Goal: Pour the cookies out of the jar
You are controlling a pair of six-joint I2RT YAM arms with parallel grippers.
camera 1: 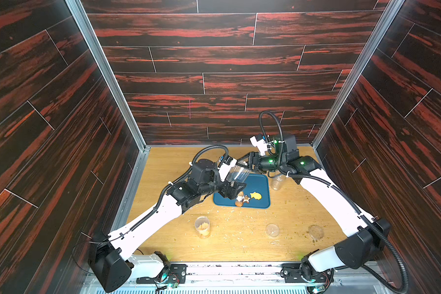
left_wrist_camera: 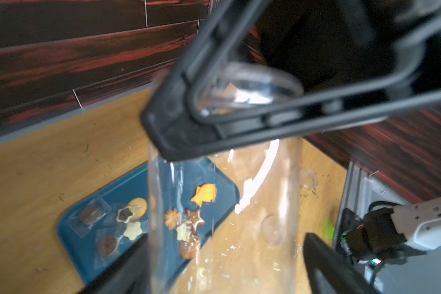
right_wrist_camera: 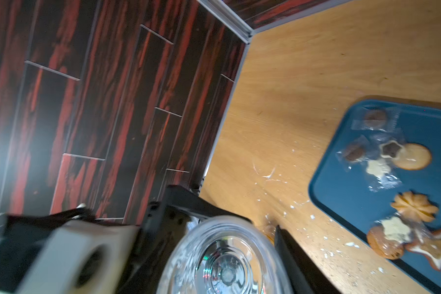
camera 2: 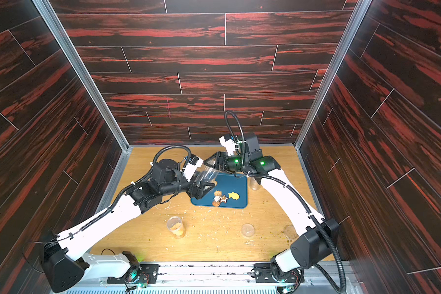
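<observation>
A clear jar (camera 1: 238, 172) (left_wrist_camera: 225, 205) hangs tilted over the blue tray (camera 1: 259, 186), held between both grippers. My right gripper (camera 1: 250, 160) (camera 2: 214, 159) is shut on its upper end. My left gripper (camera 1: 232, 188) (camera 2: 203, 188) is round the lower part; in the left wrist view its fingers are blurred at the jar's sides, and whether they grip it cannot be told. The jar looks empty in that view. On the tray lie several cookies, some wrapped (right_wrist_camera: 374, 119), and a yellow fish-shaped piece (camera 1: 255, 195).
A clear cup with pale contents (camera 1: 202, 226) stands at the front left. A clear container (camera 1: 277, 182) stands right of the tray. Two clear discs, perhaps lids (camera 1: 272, 229) (camera 1: 316, 232), lie at the front right. White crumbs are scattered across the table.
</observation>
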